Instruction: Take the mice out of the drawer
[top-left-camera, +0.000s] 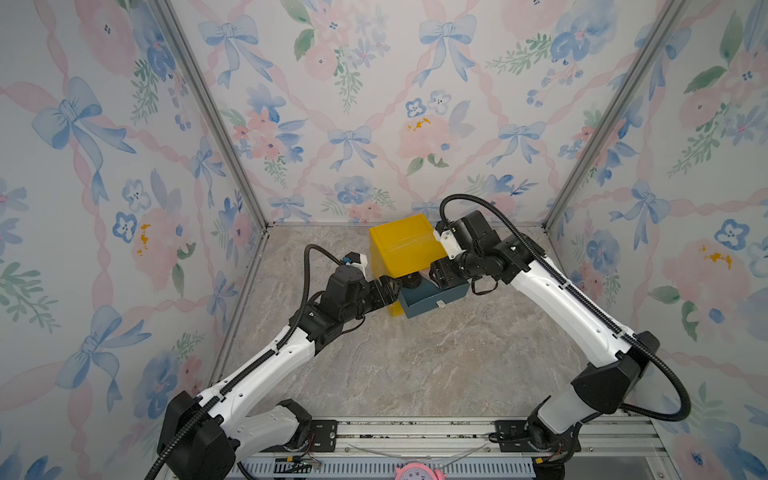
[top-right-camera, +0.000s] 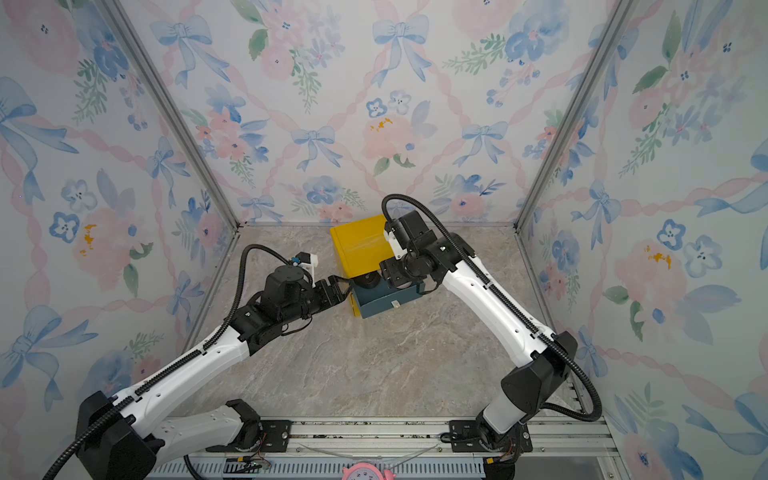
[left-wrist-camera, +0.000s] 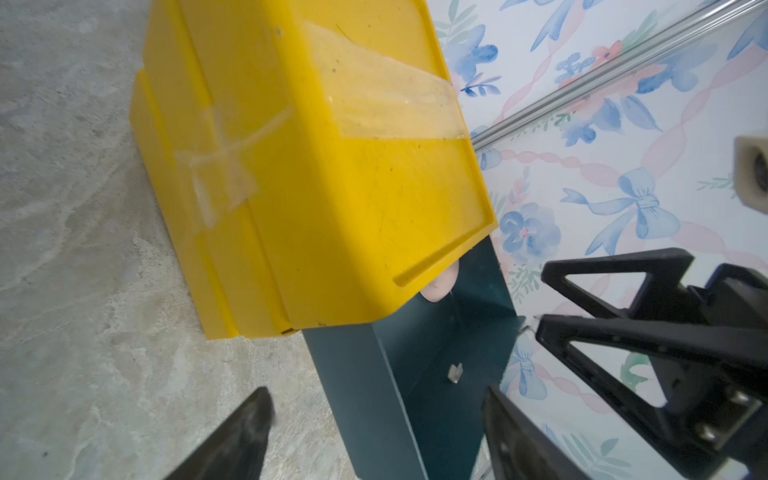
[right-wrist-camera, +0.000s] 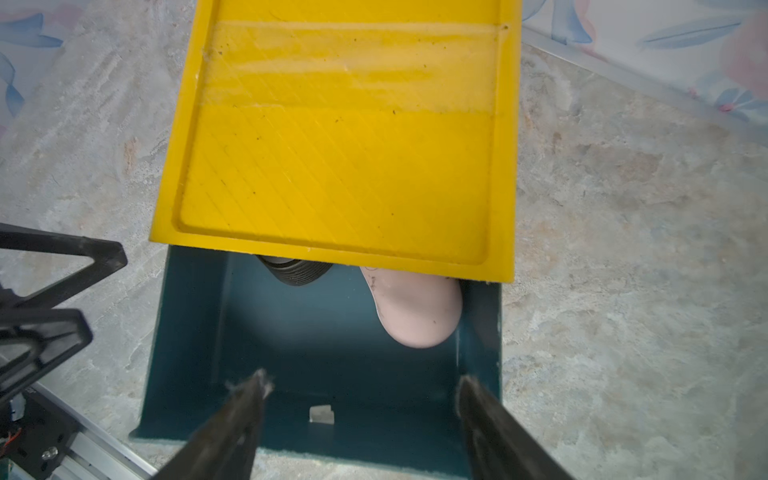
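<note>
The dark teal drawer (right-wrist-camera: 312, 352) is pulled out below the yellow cabinet (right-wrist-camera: 336, 160). Inside it a pink mouse (right-wrist-camera: 416, 312) and a dark ridged round object (right-wrist-camera: 296, 272), possibly another mouse, are partly under the cabinet top. My right gripper is open above the drawer, fingers blurred at the bottom of the right wrist view. My left gripper is open beside the drawer's left side, with nothing held.
Grey marble table (top-left-camera: 360, 368) is clear in front and on both sides. Patterned walls enclose the back and sides. The two arms are close together at the drawer.
</note>
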